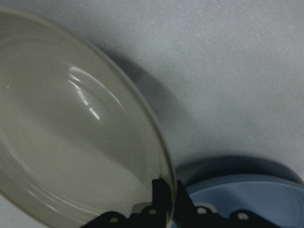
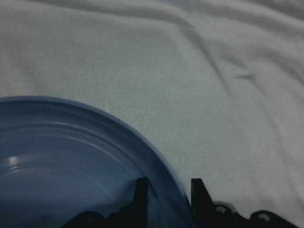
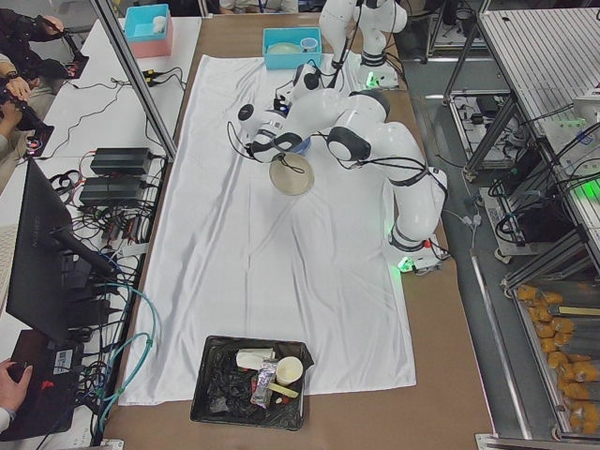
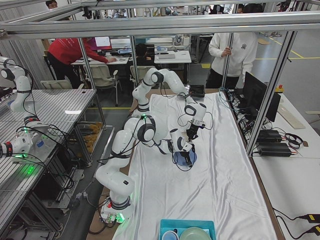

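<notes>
A beige plate (image 3: 291,178) fills much of the left wrist view, where my left gripper has one finger inside and one outside its rim, apparently shut on it; the plate (image 1: 71,133) looks tilted there. A blue plate (image 2: 66,156) lies on the white cloth in the right wrist view, with the fingers of my right gripper open astride its rim. The blue plate (image 1: 242,199) also shows beside the beige one in the left wrist view. Both grippers are largely hidden by the arms in the camera left view.
A teal bin (image 3: 267,56) with dishes stands at the far end of the cloth. A black lined tray (image 3: 217,375) with assorted items sits at the opposite end. The cloth between is clear except for the two plates and the arms over it; monitors and cables line one side.
</notes>
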